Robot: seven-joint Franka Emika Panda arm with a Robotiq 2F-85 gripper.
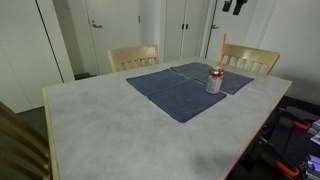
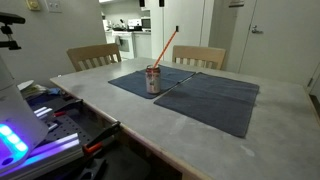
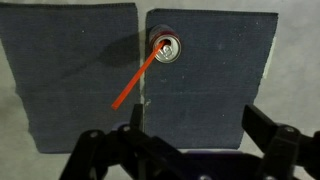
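Note:
A soda can (image 3: 172, 50) stands upright on the dark cloth mats, its silver top facing up in the wrist view. From its opening a long red straw (image 3: 129, 86) leans out at a slant. In exterior view 1 the can (image 1: 215, 82) is toward the table's right side, with the straw (image 1: 223, 48) rising above it. High over the table, my gripper is open, and nothing sits between its widely spread fingers. Only its tips show at the top edge of exterior view 1, well clear of the can and straw.
Two dark blue mats (image 1: 172, 92) lie side by side on the pale table (image 1: 95, 125). Chairs (image 1: 133, 57) stand along the far side. Much of the table is bare, left of the mats in exterior view 1.

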